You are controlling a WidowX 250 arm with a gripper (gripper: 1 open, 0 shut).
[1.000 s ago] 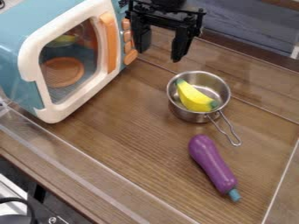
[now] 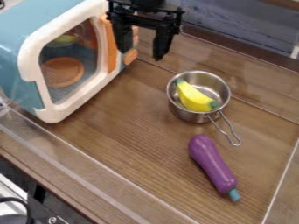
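Note:
My gripper [image 2: 142, 44] is at the top centre, its two black fingers apart with nothing seen between them, beside the orange side of a toy microwave [image 2: 35, 61]. An orange round piece [image 2: 63, 70] shows through the microwave's white-framed door window. A steel pot [image 2: 219, 87] with a long handle stands to the right, holding a yellow banana [image 2: 194, 98]. A purple eggplant [image 2: 211, 162] with a teal tip lies at the lower right.
The wooden table [image 2: 135, 166] is clear at the centre and lower middle. A blue-grey wall [image 2: 233, 35] runs along the back. Dark items and cables sit at the lower left corner.
The gripper has moved left, shifting towards the microwave from a second ago. The pot, banana, eggplant and microwave look unchanged.

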